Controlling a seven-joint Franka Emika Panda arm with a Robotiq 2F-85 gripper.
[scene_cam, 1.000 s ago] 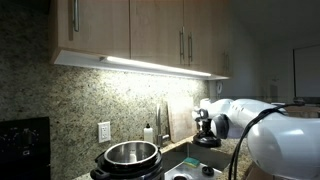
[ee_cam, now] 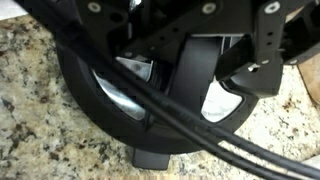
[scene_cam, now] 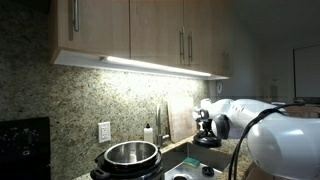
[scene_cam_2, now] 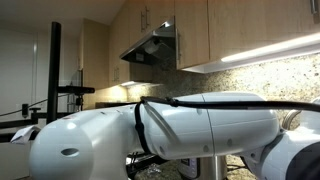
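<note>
In the wrist view a round lid with a black rim and glass panels lies on the speckled counter. A broad black handle crosses it. My gripper is right over the lid, with dark finger parts on both sides of the handle. Whether they touch it is hidden by the linkage and a cable. In exterior view 1 my gripper is low beside the sink's far end, just above the dark lid. Exterior view 2 shows mostly the white arm, with the fingertips out of sight.
A steel pot stands at the front left in exterior view 1. The sink lies between it and my gripper, with a faucet and a soap bottle behind. A board leans against the wall.
</note>
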